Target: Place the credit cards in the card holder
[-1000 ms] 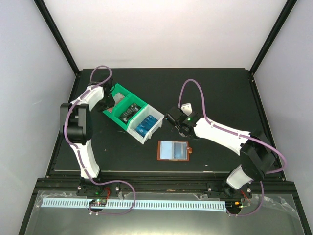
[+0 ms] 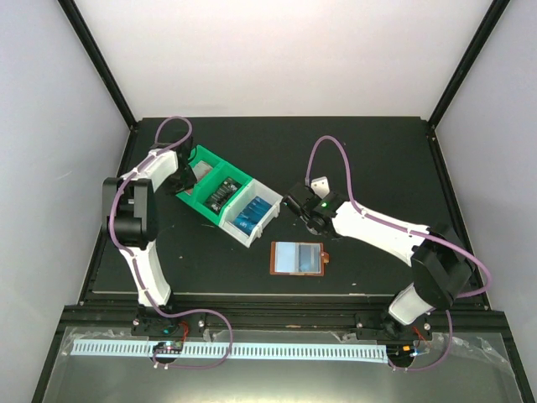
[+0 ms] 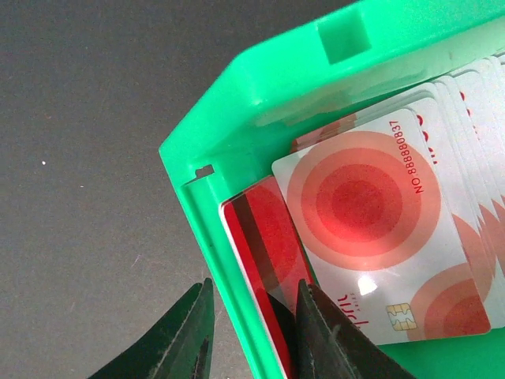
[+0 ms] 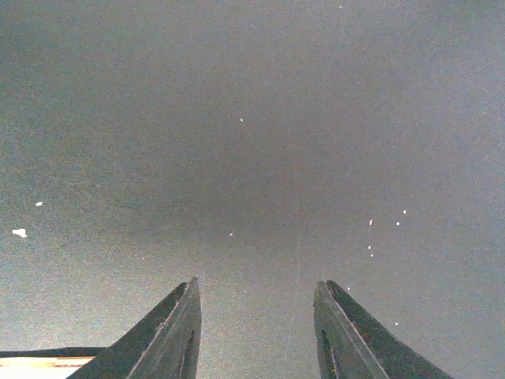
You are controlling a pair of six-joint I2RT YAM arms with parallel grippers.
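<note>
In the left wrist view a red card with a dark stripe (image 3: 272, 229) leans against the inner wall of the green bin (image 3: 201, 213). Beside it lies a stack of white cards with orange circles (image 3: 355, 197). My left gripper straddles the bin's edge, one finger outside and one inside, shut on the red card together with the wall. The brown card holder (image 2: 273, 259) lies unfolded on the table, clear pockets up. Above and right of it, my right gripper is open over bare table, nothing between its fingers.
The middle green compartment holds black cards (image 2: 222, 194); the white bin (image 2: 258, 228) beside it holds blue cards (image 2: 251, 215). Dark table (image 2: 361, 151) is free behind the right arm and left of the holder.
The left arm has shifted very slightly at the green bin. The bins have shifted very slightly too; card holder and right arm look the same as before.
</note>
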